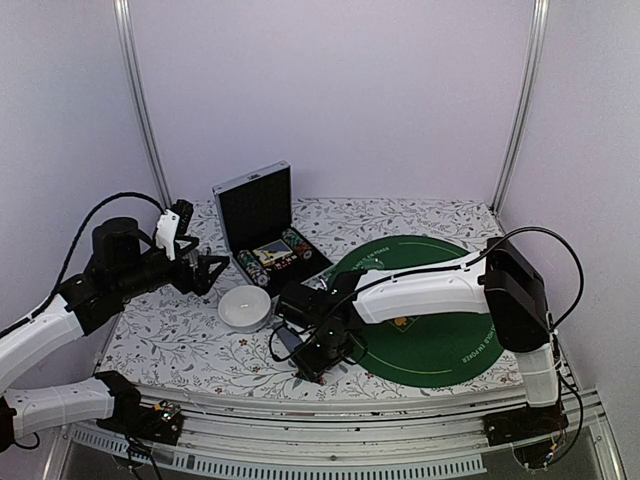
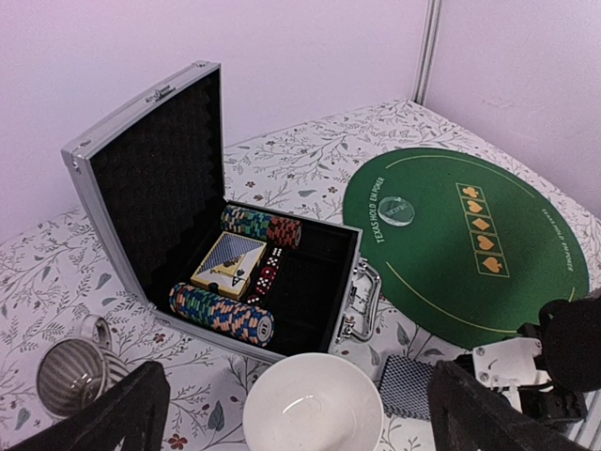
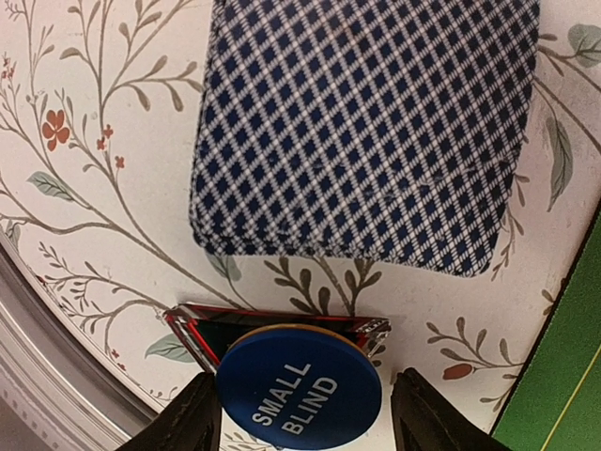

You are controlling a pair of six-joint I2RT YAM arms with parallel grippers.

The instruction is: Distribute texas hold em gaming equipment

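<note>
In the right wrist view a blue round button [image 3: 299, 387] marked SMALL BLIND lies at the bottom, over a clear and red piece [image 3: 214, 325]. My right gripper is open, its fingers on either side of the button with a gap to the right one. Just beyond it lies a blue checked card back [image 3: 366, 122]. My left gripper hangs open and empty over the left side of the table. Its view shows the open case [image 2: 340, 310] with poker chips [image 2: 221, 314], a card deck [image 2: 229, 263] and red dice [image 2: 268, 272].
A white bowl [image 1: 244, 308] stands in front of the case. A ribbed glass mug [image 2: 73, 376] is at its left. The green poker mat [image 1: 440, 350] fills the right side, with a clear disc [image 2: 396, 211] on it. My right arm reaches across the mat.
</note>
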